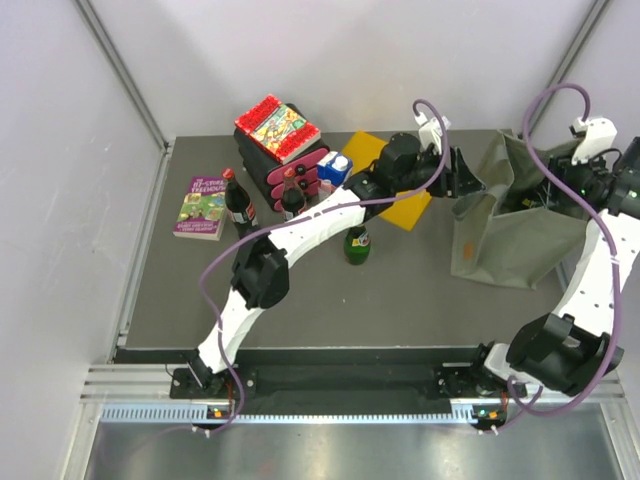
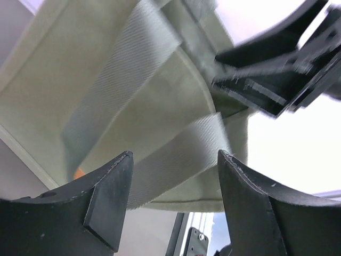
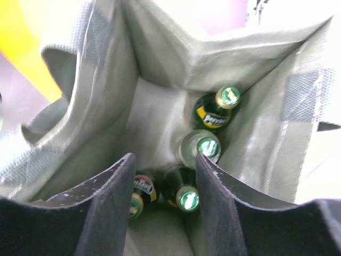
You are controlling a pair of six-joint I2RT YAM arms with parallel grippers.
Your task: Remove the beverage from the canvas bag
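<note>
The grey-green canvas bag [image 1: 520,245] stands at the table's right side, its mouth facing up. My left gripper [image 1: 472,180] is open beside the bag's left rim; in the left wrist view a strap handle [image 2: 181,152] crosses beyond its parted fingers [image 2: 114,181], with nothing held. Over the bag's mouth my right gripper is open and empty. Inside the bag, in the right wrist view, are a dark green bottle [image 3: 211,118], a clear bottle [image 3: 195,149], a dark bottle with a green cap [image 3: 178,184] and another dark bottle [image 3: 146,186].
Two dark bottles with red caps [image 1: 239,205], a blue and white carton [image 1: 335,168] and a green bottle [image 1: 357,246] stand left of the bag. A yellow folder [image 1: 405,210] lies behind. A purple book [image 1: 203,208] is far left. The front middle table is clear.
</note>
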